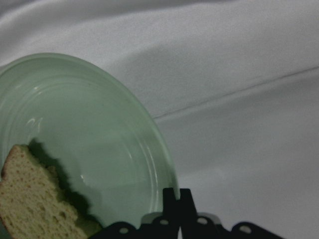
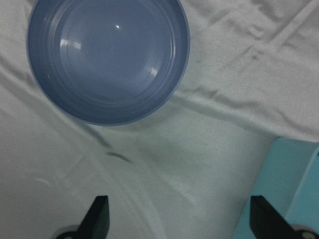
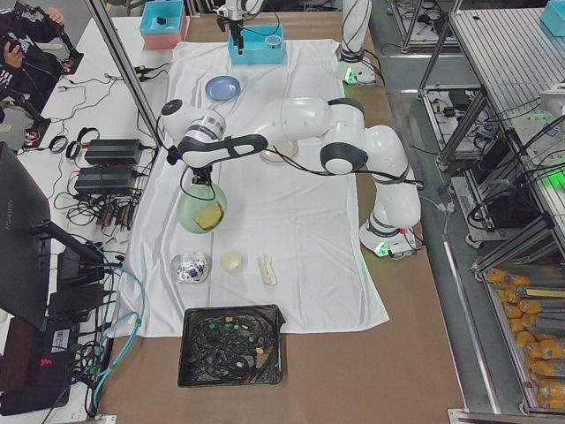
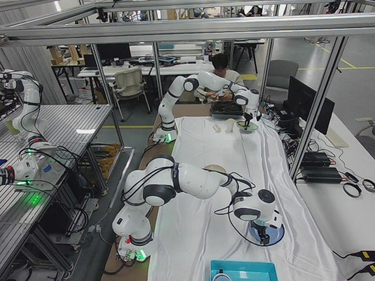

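Note:
A pale green plate (image 3: 190, 208) holds a slice of bread (image 1: 35, 194) above the white cloth. My left gripper is shut on the plate's right rim in the left wrist view, its fingers close together. A blue plate (image 2: 107, 59) lies on the cloth at the other end of the table, below my right gripper. That gripper stands open with nothing visible between its fingers.
A turquoise bin (image 2: 274, 184) stands beside the blue plate. A foil container (image 3: 190, 268), a cream cup (image 3: 231, 261), a white item (image 3: 267, 269) and a black tray (image 3: 185, 344) are nearer the left arm. The cloth's middle is mostly clear.

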